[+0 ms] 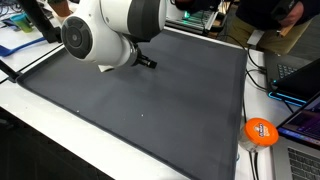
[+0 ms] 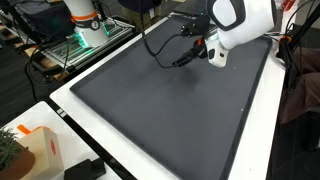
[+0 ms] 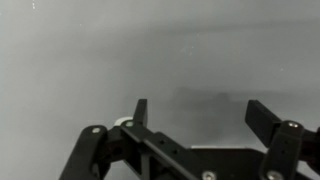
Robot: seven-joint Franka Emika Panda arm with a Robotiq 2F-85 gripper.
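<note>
Above the dark grey board (image 1: 150,110) hangs my gripper (image 1: 145,62), near the board's far side. In the wrist view the gripper stands open, its two black fingers wide apart. Only bare grey surface shows between the fingertips. Something white (image 3: 125,122) peeks out beside the left finger, mostly hidden, and I cannot tell what it is. From the other side, the gripper (image 2: 192,52) is seen low over the board, partly covered by the white arm (image 2: 240,32).
Most of the board is clear. Right of it stand an orange-lidded container (image 1: 261,132) and laptops (image 1: 298,80). A person (image 1: 275,20) is at the far right. Another white and orange device (image 2: 90,28) stands left in the second exterior view.
</note>
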